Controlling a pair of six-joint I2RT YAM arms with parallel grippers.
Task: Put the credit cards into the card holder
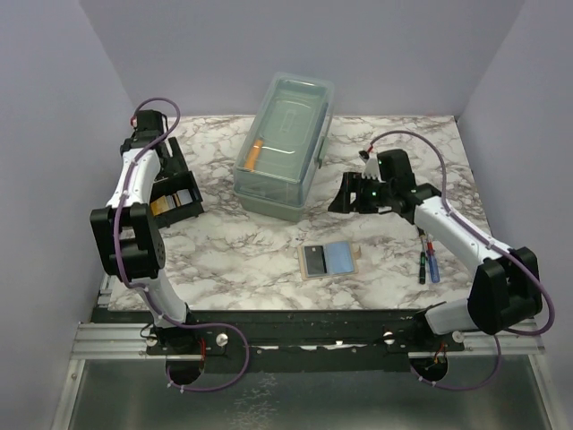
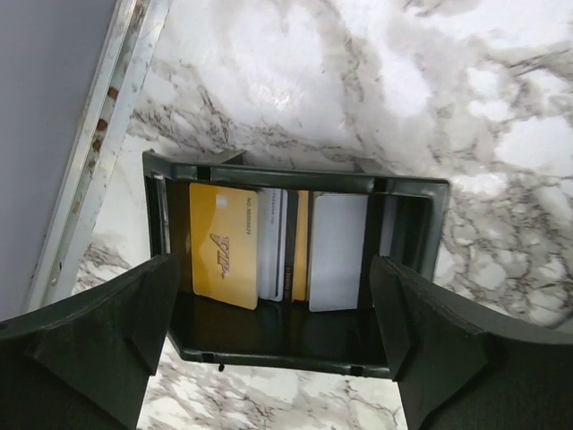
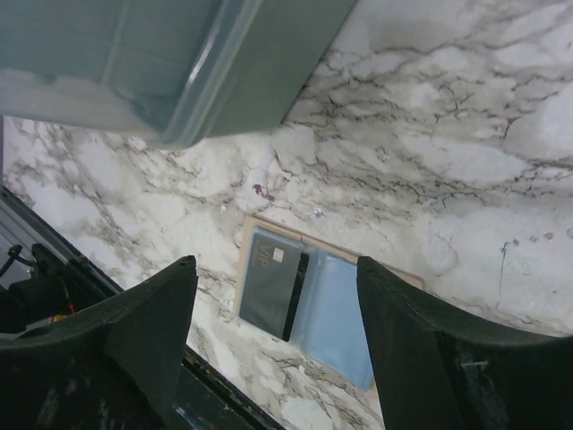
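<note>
The black card holder [image 2: 295, 336] sits at the far left of the table, holding a gold VIP card [image 2: 224, 246], a silver card [image 2: 337, 251] and several others between them. My left gripper hovers over it, open and empty. On a thin tan-edged board at front centre lie a dark card [image 3: 274, 281] and a light blue card [image 3: 333, 313]. My right gripper stands open above the table to the upper right of these, nothing between its fingers.
A large lidded translucent green box [image 1: 283, 143] fills the back centre. Two screwdrivers [image 1: 432, 264] lie at the right. Bare marble surrounds the two cards and the middle of the table.
</note>
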